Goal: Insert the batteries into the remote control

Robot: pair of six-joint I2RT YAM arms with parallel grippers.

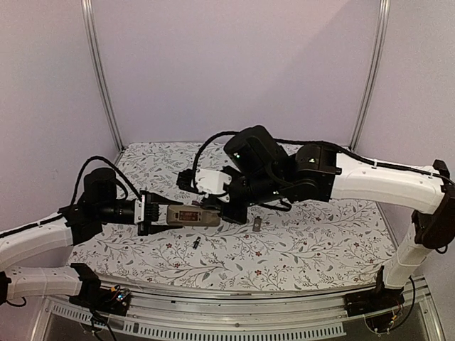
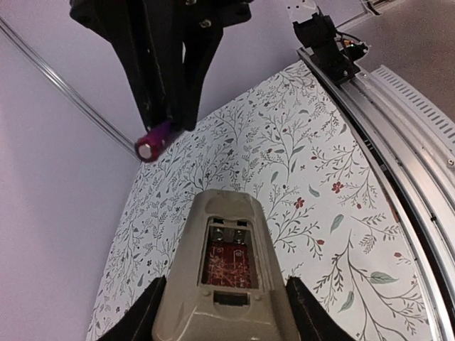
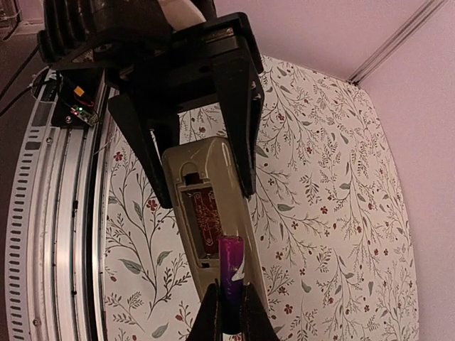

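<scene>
The beige remote control (image 1: 206,218) is held up off the table, its open battery compartment (image 2: 229,264) facing up and showing a red bottom. My left gripper is shut on the remote's body, one finger on each side. A purple battery (image 3: 231,273) is pinched in my right gripper, which is shut on it. In the left wrist view the battery (image 2: 153,144) hangs above and left of the remote, apart from it. The top view shows the right gripper close over the remote's right end, hiding the battery there.
A dark battery (image 1: 197,242) lies on the patterned table (image 1: 313,249) in front of the remote. A small beige cover (image 1: 257,224) lies right of it. The front and right of the table are otherwise clear.
</scene>
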